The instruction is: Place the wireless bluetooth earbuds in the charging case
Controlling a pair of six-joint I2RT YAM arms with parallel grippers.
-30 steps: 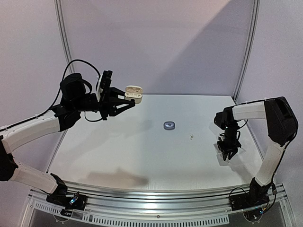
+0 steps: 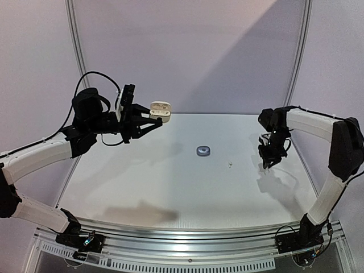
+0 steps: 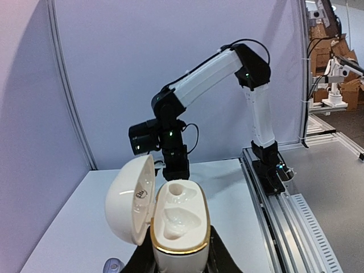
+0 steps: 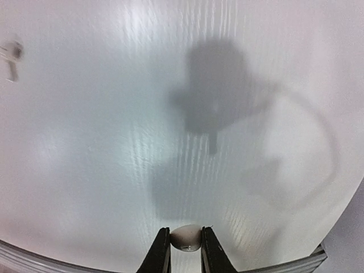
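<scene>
In the top view, my left gripper (image 2: 158, 120) is raised over the left part of the table, shut on the white charging case (image 2: 160, 115). Its lid stands open. Seen from the left wrist, the case (image 3: 181, 219) has two empty hollows facing up. Low in the right wrist view, a white earbud (image 4: 186, 238) sits between the fingertips of my right gripper, which touch it on both sides. That gripper (image 2: 267, 166) is above the table's right side. A second earbud (image 2: 230, 165) lies on the table between the arms, blurred at the right wrist view's left edge.
A small grey-blue oval case (image 2: 203, 151) rests near the table's middle, left of the loose earbud. Around it the white table (image 2: 187, 193) is bare. Walls close off the back and sides, and a metal rail (image 2: 187, 226) runs along the front edge.
My right arm has risen and moved toward the back of the table, and its shadow has separated from the gripper. The left arm with the charging case has stayed still.
</scene>
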